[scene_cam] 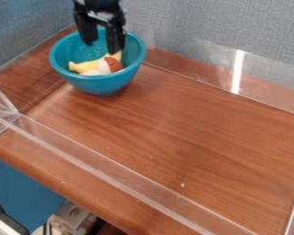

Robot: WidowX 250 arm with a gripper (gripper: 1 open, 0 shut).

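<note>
A teal bowl (96, 80) sits at the back left of the wooden table, holding a yellow item (84, 67) and a red-and-white round item (111, 65). My black gripper (102, 42) hangs over the bowl with its open fingers reaching down inside the rim, above these items.
The wooden surface (186, 147) is bare to the right and front of the bowl. Clear plastic walls edge it. A grey textured backdrop (211, 27) stands behind. Grey and black hardware lies below at the lower left.
</note>
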